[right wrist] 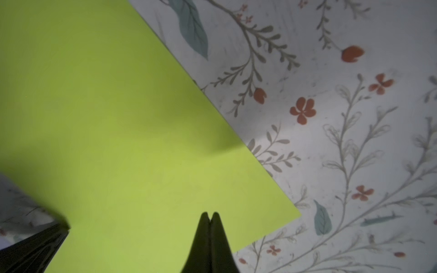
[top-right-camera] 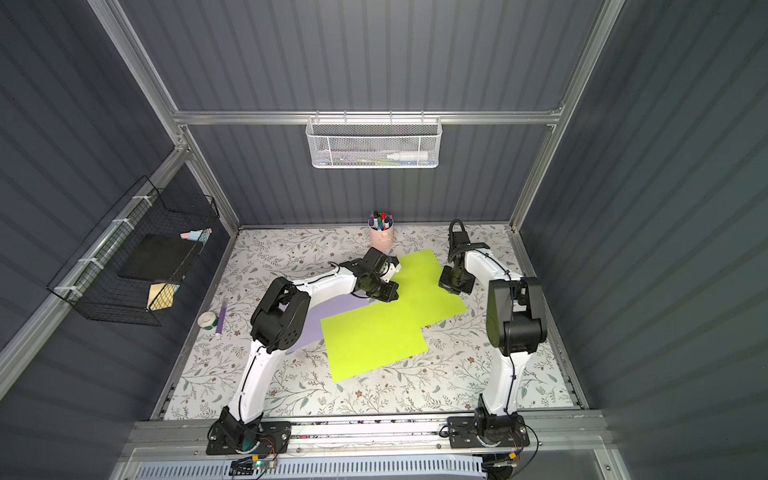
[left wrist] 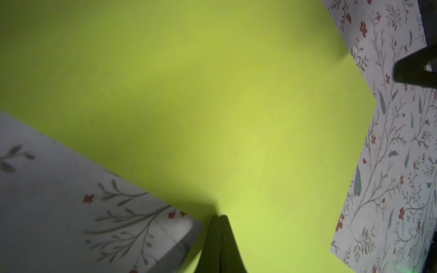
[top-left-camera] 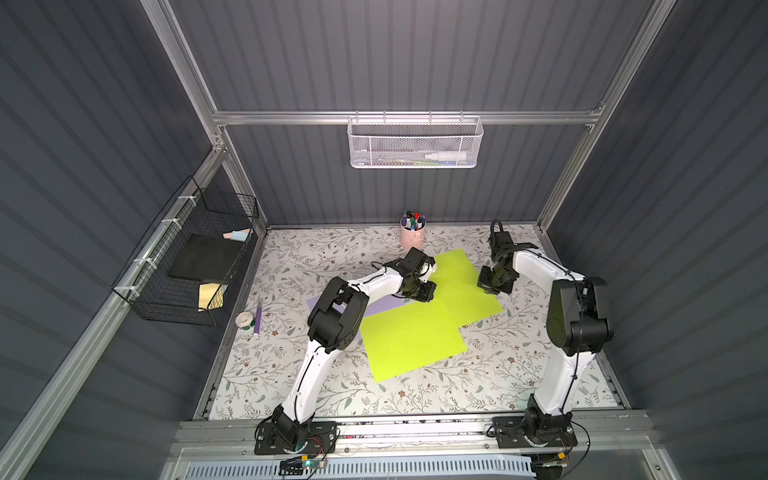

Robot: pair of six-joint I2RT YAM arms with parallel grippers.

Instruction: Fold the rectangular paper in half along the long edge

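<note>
Yellow paper point(top-left-camera: 416, 340) lies flat on the table, one part at the front and another at the far right, meeting with a stepped outline. My left gripper is shut, its tips down on the yellow sheet beside the inner corner of the notch. My right gripper is shut with nothing between its fingers, its tips over the paper's right part. The free corner and both edges around it lie outside those fingers. Whether the right tips touch the sheet, I cannot tell. The left arm covers part of the paper in the top views.
A lilac sheet point(top-right-camera: 308, 336) lies partly under the yellow paper and left arm. Behind stands a pink pen cup point(top-left-camera: 412, 236). A tape roll point(top-left-camera: 244, 320) and purple stick point(top-left-camera: 257, 317) rest at far left. Table front right is clear.
</note>
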